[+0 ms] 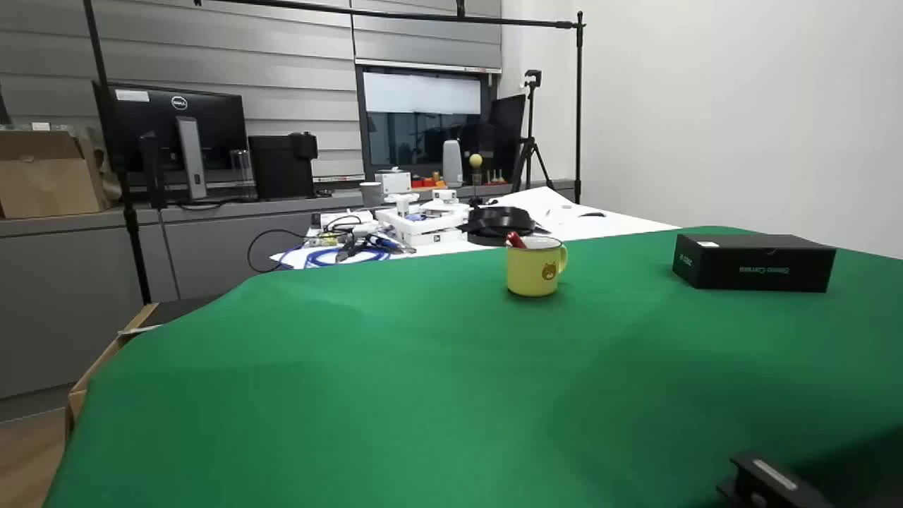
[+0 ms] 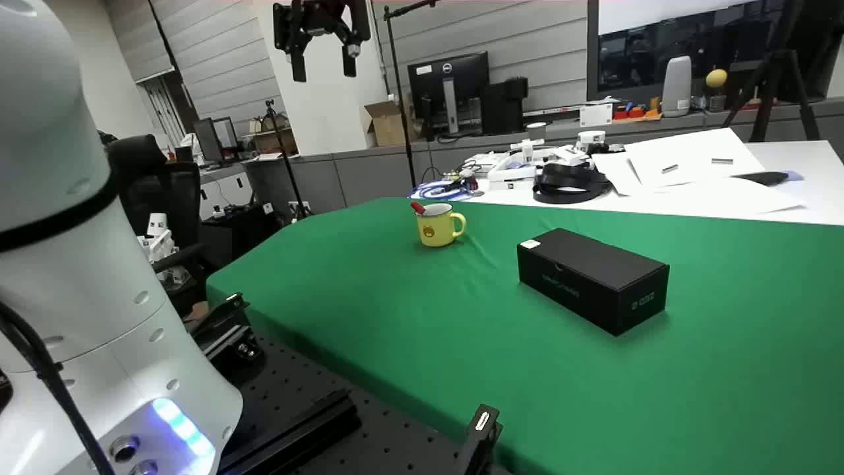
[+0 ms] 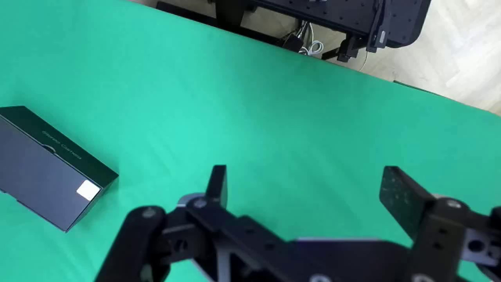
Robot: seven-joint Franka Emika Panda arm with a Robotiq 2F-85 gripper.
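Note:
A yellow mug (image 1: pixel 531 271) with a small animal face stands upright on the green cloth, and a red object (image 1: pixel 516 240) sticks out of its top. It shows again in exterior view 2 as the yellow mug (image 2: pixel 437 225), its handle to the right. My gripper (image 2: pixel 326 72) hangs high at the top of that view, well above the table. In the wrist view the gripper is wide open, with only green cloth visible beyond the gap. The mug cannot be made out in the wrist view.
A black camera box (image 2: pixel 593 277) lies on the cloth, at the left in the wrist view. Behind the cloth, a white table holds cables and a black strap coil (image 2: pixel 571 183). Much of the cloth (image 2: pixel 443 332) is bare.

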